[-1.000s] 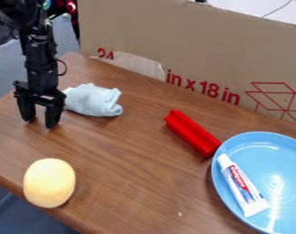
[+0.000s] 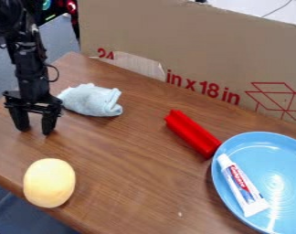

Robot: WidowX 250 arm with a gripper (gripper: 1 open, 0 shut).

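My black gripper (image 2: 34, 122) is low over the left edge of the wooden table, its two fingers apart and nothing seen between them. Just right of it lies a crumpled light blue cloth (image 2: 92, 100). A red cylinder (image 2: 192, 132) lies at the middle right. A pale yellow rounded object (image 2: 49, 182) is near the front left. A blue plate (image 2: 274, 163) at the right holds a white toothpaste tube (image 2: 241, 184).
A large cardboard panel (image 2: 199, 46) stands along the back of the table (image 2: 132, 164). The centre and front middle of the tabletop are clear.
My gripper and arm have moved slightly to the left over the last second. The objects on the table have not visibly moved.
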